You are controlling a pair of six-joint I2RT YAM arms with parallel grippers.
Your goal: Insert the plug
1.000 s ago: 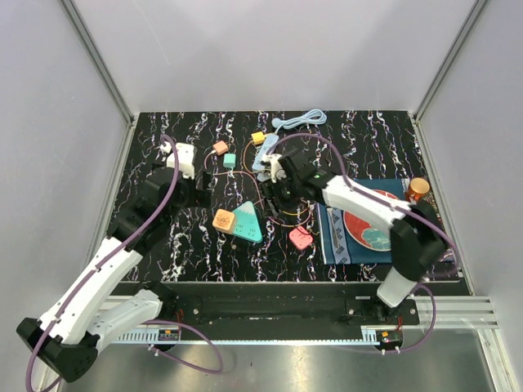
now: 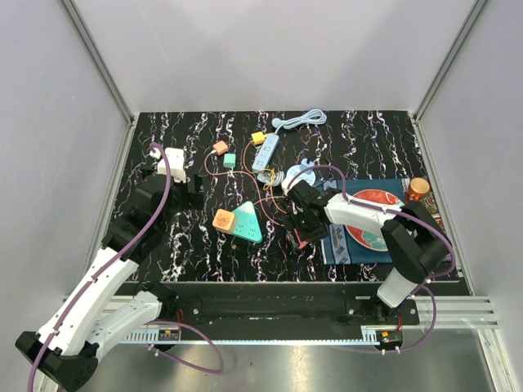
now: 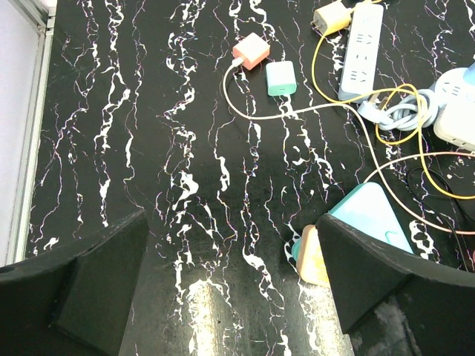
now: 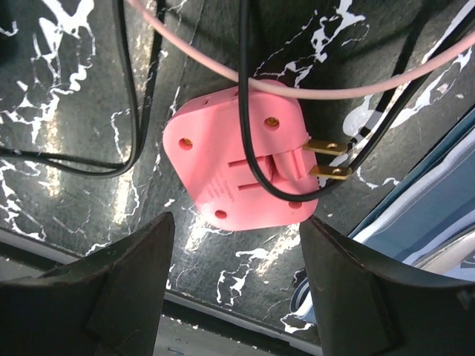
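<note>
A pink plug (image 4: 211, 174) with two brass prongs lies on the black marbled table, black and pink cables running across it. My right gripper is open just above and in front of it, nothing visible between its fingers; in the top view it hides much of that plug. My left gripper hangs open over the left of the table. Below it sit a teal triangular block (image 3: 371, 219) with an orange cube plug (image 3: 314, 263) at it. A white power strip (image 3: 360, 48) lies at the back.
An orange plug (image 3: 251, 50), a mint cube (image 3: 280, 78) and a yellow plug (image 3: 330, 16) lie among tangled cables. A blue mat (image 2: 335, 253) with a red plate (image 2: 366, 239) and an orange cup (image 2: 417, 189) fills the right side. The left of the table is otherwise clear.
My right arm has moved down and toward the table's front, onto the pink plug that lay uncovered a second ago. The left arm has moved little.
</note>
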